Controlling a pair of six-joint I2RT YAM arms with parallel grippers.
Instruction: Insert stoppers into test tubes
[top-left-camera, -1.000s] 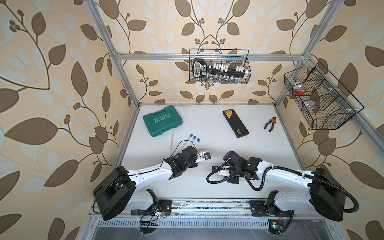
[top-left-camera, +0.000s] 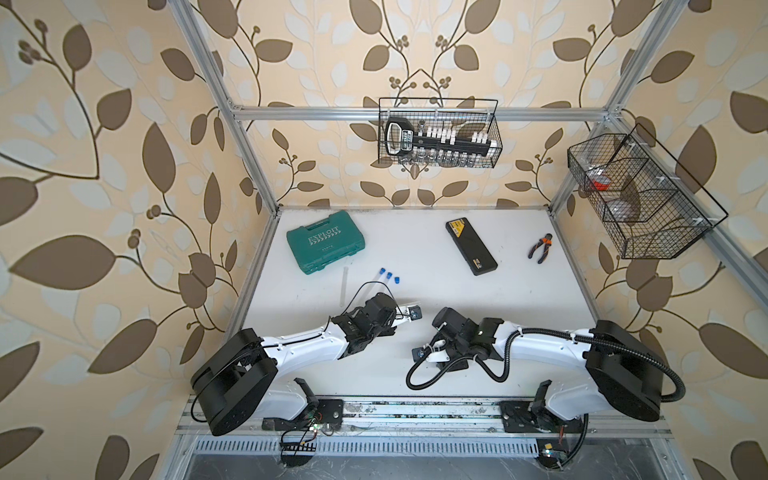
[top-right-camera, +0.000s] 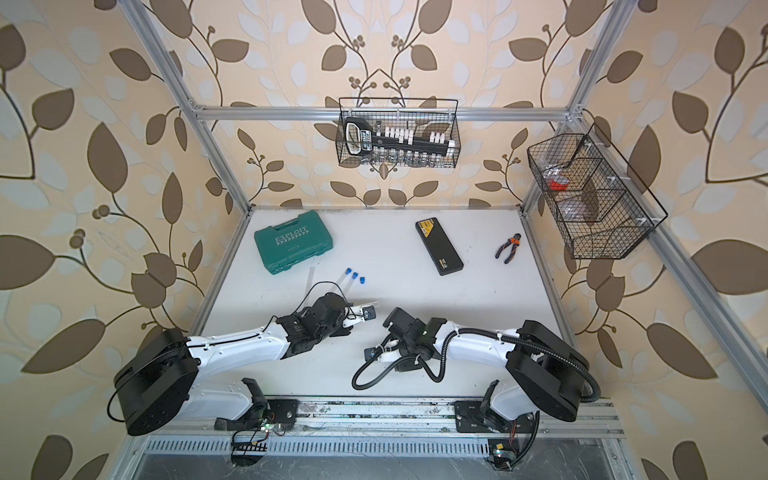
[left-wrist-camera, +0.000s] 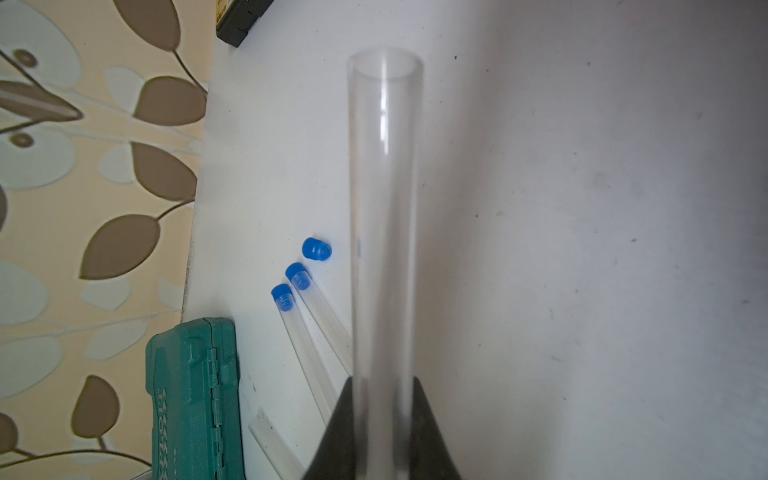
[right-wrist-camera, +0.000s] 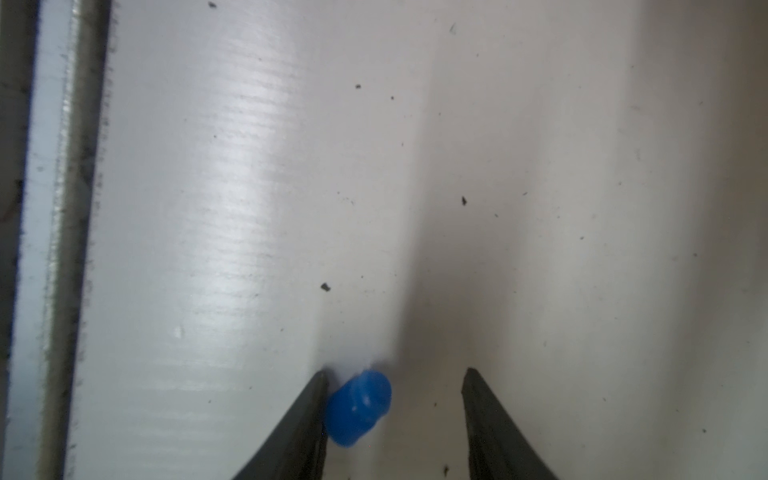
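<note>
In the left wrist view, my left gripper is shut on a clear test tube (left-wrist-camera: 385, 208), whose open mouth points away from the fingers with no stopper in it. My right gripper is open low over the table. A blue stopper (right-wrist-camera: 360, 406) lies between its fingers, close against the left one, in the right wrist view. On the table behind the held tube, two tubes carry blue stoppers, one a stoppered tube (left-wrist-camera: 308, 352) and the other a second stoppered tube (left-wrist-camera: 324, 308). A loose blue stopper (left-wrist-camera: 317, 249) lies near them, and an unstoppered tube (left-wrist-camera: 276, 448) shows partly.
A green case (top-left-camera: 325, 241) stands at the back left, a black box (top-left-camera: 472, 246) at the back middle and pliers (top-left-camera: 541, 248) at the right. Wire baskets hang above the table. The table's front metal rail (right-wrist-camera: 52, 240) runs close to my right gripper.
My right arm has moved left and a little toward the table's front edge. The left arm stays nearly still, and the objects at the back have not moved.
</note>
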